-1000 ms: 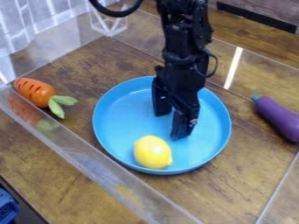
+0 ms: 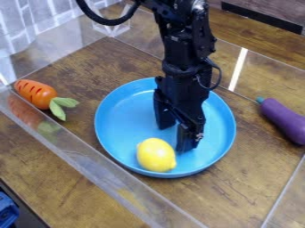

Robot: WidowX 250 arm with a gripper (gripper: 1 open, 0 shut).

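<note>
A blue plate (image 2: 125, 133) sits in the middle of a wooden surface, holding a yellow lemon-like toy (image 2: 156, 156) near its front. The black arm reaches down from the top, and its gripper (image 2: 176, 126) stands open low over the back right part of the plate, behind and to the right of the lemon. I cannot tell whether its fingertips touch the plate, and no object shows between them.
An orange carrot (image 2: 36, 94) with green leaves lies left of the plate. A purple eggplant (image 2: 284, 121) lies to the right. A clear edge strip runs along the lower left, with a blue object (image 2: 10, 214) in the corner.
The arm and gripper have shifted slightly over the plate. The lemon, carrot, eggplant and plate have not moved.
</note>
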